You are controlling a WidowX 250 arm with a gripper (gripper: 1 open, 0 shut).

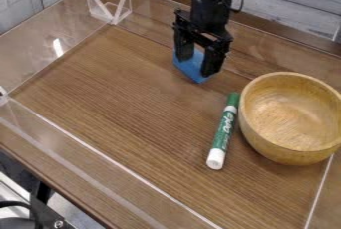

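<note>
My black gripper [201,32] hangs over a blue block [196,65] at the upper middle of the wooden table, its open fingers straddling or just above the block's top; exact contact is hard to tell. The block's upper part is partly hidden by the gripper.
A green and white marker [224,131] lies right of centre. A tan wooden bowl [290,119] sits to its right. A clear plastic object [108,4] stands at the upper left. The left and lower middle of the table [107,114] are bare.
</note>
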